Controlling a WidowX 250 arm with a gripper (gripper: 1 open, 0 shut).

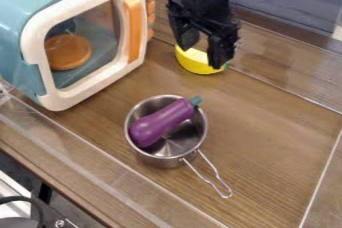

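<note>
My black gripper (203,44) is open above a yellow bowl (194,64) at the back centre, partly hiding it; whether they touch I cannot tell. A steel pot (187,152) with a wire handle stands in the front middle, a purple eggplant (158,125) lying in it.
A toy microwave (27,32) with a white-framed door stands at the left, an orange round item (67,54) visible inside. The wooden counter (267,122) is clear on the right. A wall edge runs along the back.
</note>
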